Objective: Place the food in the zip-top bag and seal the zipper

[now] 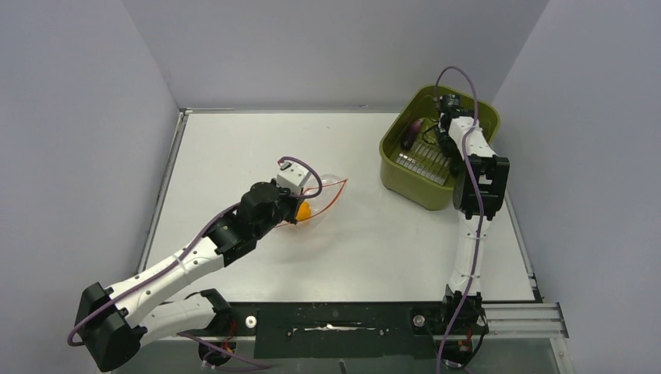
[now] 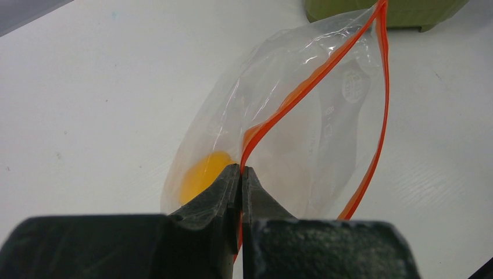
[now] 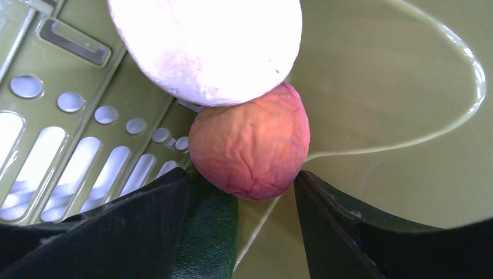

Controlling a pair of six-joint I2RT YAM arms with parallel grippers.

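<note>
A clear zip top bag (image 2: 279, 116) with an orange-red zipper edge lies on the white table, its mouth spread, with a yellow food item (image 2: 203, 177) inside. My left gripper is shut on the far side of its rim. Inside the green bin, my right gripper is part open around a wrinkled pink-orange peach (image 3: 250, 145). One fingertip (image 3: 303, 179) appears to touch the peach; a firm hold on both sides does not show. Against the peach lies a white and purple round item (image 3: 209, 46), and below it a dark green vegetable (image 3: 209, 238).
The green bin (image 1: 394, 178) stands at the back right of the table, with a slotted floor and high walls around my right gripper. A dark purple eggplant (image 1: 411, 134) lies in it. Between bag and bin the table (image 1: 366, 241) is clear.
</note>
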